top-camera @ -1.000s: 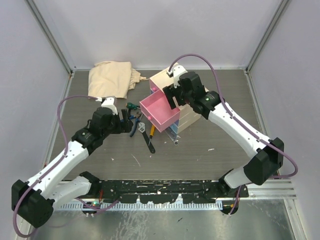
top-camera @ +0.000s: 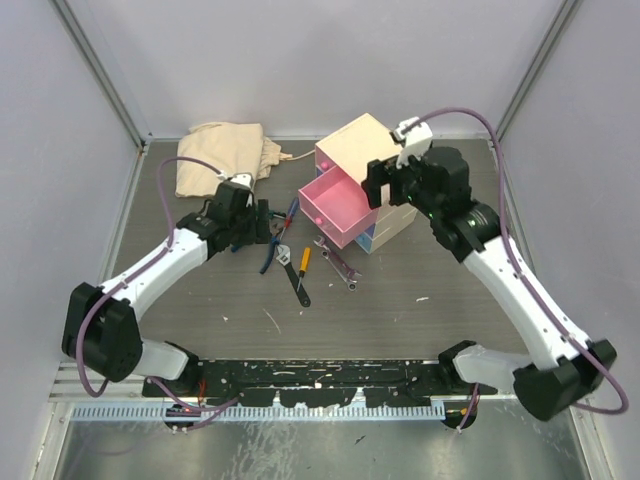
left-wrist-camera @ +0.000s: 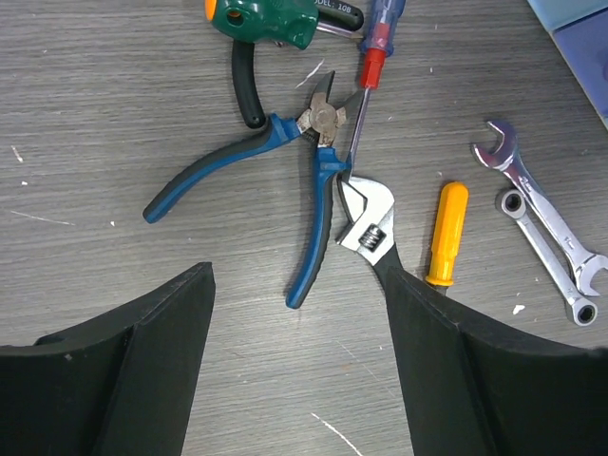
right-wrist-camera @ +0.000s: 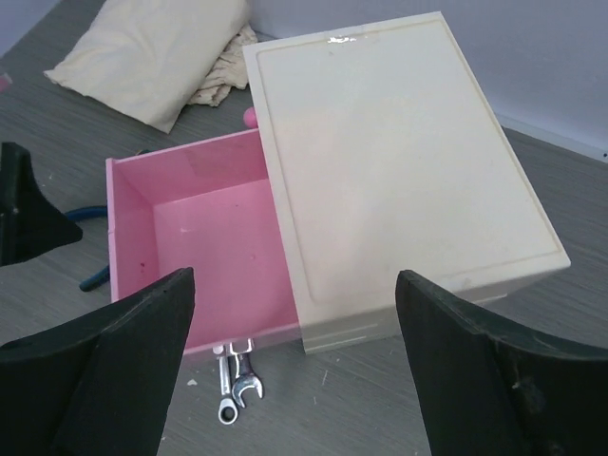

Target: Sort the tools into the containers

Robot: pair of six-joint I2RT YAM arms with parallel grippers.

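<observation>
A pink drawer (top-camera: 335, 205) stands pulled out of the cream cabinet (top-camera: 355, 150); it looks empty in the right wrist view. Loose on the table lie pliers (left-wrist-camera: 318, 228), an adjustable wrench (left-wrist-camera: 375, 228), a yellow-handled screwdriver (left-wrist-camera: 446, 228), a red-blue screwdriver (left-wrist-camera: 371, 66), two wrenches (left-wrist-camera: 556, 237) and a green-handled tool (left-wrist-camera: 261, 19). My left gripper (top-camera: 254, 222) hangs over the tools' left side, fingers apart, nothing between them. My right gripper (top-camera: 380, 183) is open above the cabinet's top, beside the drawer.
A beige cloth bag (top-camera: 220, 155) lies at the back left. Bare table (top-camera: 410, 310) is free at the front and sides; walls enclose the workspace.
The drawer sits further back and further right than a second ago, uncovering the wrenches. My right gripper has moved right and away from it; my left gripper has moved up over the tools.
</observation>
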